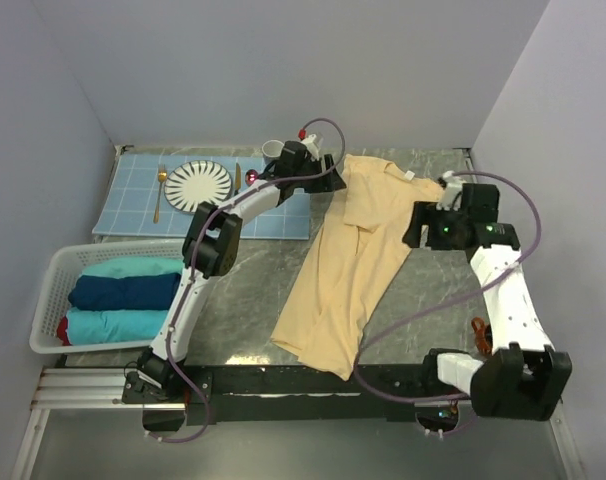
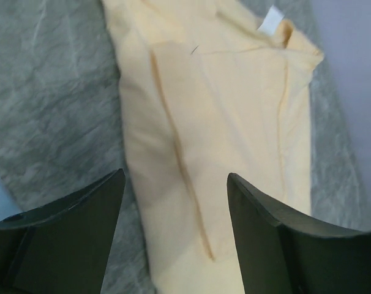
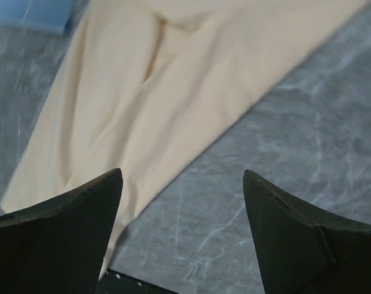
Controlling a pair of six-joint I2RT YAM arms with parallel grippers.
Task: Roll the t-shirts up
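Observation:
A pale yellow t-shirt (image 1: 338, 265) lies in a long, narrow folded strip, slanting from the back right to the table's front edge, which its lower end overhangs. In the top view, my left gripper (image 1: 335, 172) is at the shirt's upper left edge. The left wrist view shows its fingers (image 2: 81, 236) apart, with the cloth (image 2: 228, 116) beyond them. My right gripper (image 1: 415, 224) stands by the shirt's right edge. Its fingers (image 3: 60, 245) are also apart, and nothing is between them.
A white basket (image 1: 46, 300) at the left holds several rolled cloths in teal and navy. On the blue mat (image 1: 273, 222) are a striped plate (image 1: 198, 185) and cutlery, with a white mug (image 1: 272, 150) behind the left gripper. Bare table shows either side of the shirt.

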